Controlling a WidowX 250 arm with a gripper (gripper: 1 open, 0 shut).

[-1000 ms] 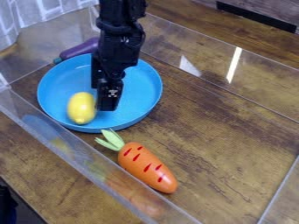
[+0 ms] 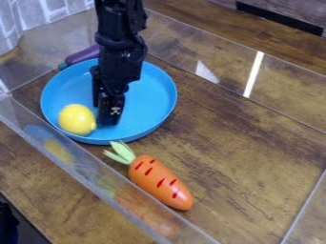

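Observation:
My black gripper (image 2: 109,100) reaches down from the top of the view into a blue plate (image 2: 151,100), its fingertips low just right of a yellow lemon-like toy (image 2: 76,120) at the plate's left side. I cannot tell how far apart the fingers stand or whether they touch the toy.
An orange toy carrot (image 2: 159,181) with green leaves lies below the plate. A purple object (image 2: 79,55) sits behind the plate at upper left. A transparent wall runs along the lower left. The wooden surface to the right (image 2: 242,133) is clear.
The yellow toy has shifted left and slightly changed its orientation over the last second. My gripper has moved down and left, close beside it.

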